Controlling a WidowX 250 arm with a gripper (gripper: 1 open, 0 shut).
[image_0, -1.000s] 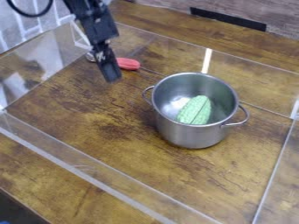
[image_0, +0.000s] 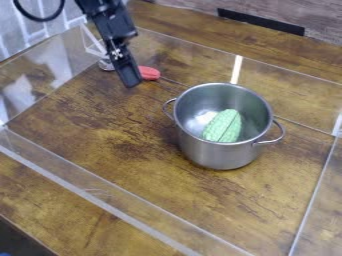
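My gripper (image_0: 128, 72) hangs over the upper left of the wooden table, shut, with nothing visible between its fingers. A red object (image_0: 150, 73) lies just to its right, and a small metal item (image_0: 106, 64) is partly hidden behind it. A steel pot (image_0: 222, 149) with two side handles stands right of centre, holding a pale green ridged object (image_0: 222, 126) that resembles a corn cob.
The wooden table (image_0: 94, 170) is bare across the front and left. Clear panel edges run along the left and right sides, and pale strips mark the surface behind the pot.
My gripper has shifted slightly over the last second, staying near the red object. The pot and its content have not moved.
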